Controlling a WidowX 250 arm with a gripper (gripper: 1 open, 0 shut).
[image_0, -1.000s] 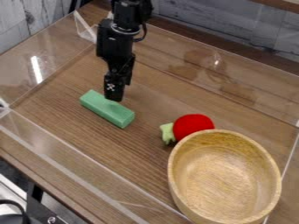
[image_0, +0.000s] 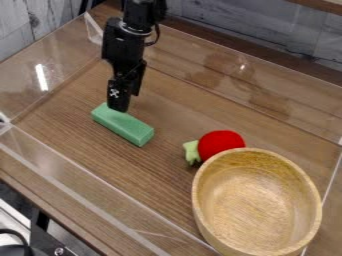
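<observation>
My black gripper (image_0: 118, 97) hangs over the table at the upper left, open, just behind a green rectangular block (image_0: 123, 124) that lies flat on the wood. Whether it touches the block or the table is hard to tell. A red round object (image_0: 222, 142) with a pale green piece at its left side lies right of centre. A large tan wooden bowl (image_0: 257, 205) stands at the front right.
The wooden table (image_0: 227, 75) has clear room across its back and middle, and at the front left. Its left front edge drops to a dark area at the lower left corner.
The arm and gripper have shifted slightly to the left. The block, red object and bowl have not moved.
</observation>
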